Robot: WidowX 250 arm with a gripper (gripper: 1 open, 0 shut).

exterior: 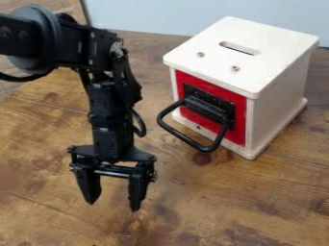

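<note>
My black gripper (113, 190) hangs pointing down over the wooden table at the lower left, open, with nothing between its fingers. To its right stands a pale box (257, 53) with a slot and two screws on top. The box has a red front panel (193, 77) carrying a black fitting, from which a black loop handle (170, 130) sticks out toward the arm. The gripper is below and left of the handle in the view, apart from it.
The wooden table (244, 202) is clear in front of and right of the box. A white wall runs along the back.
</note>
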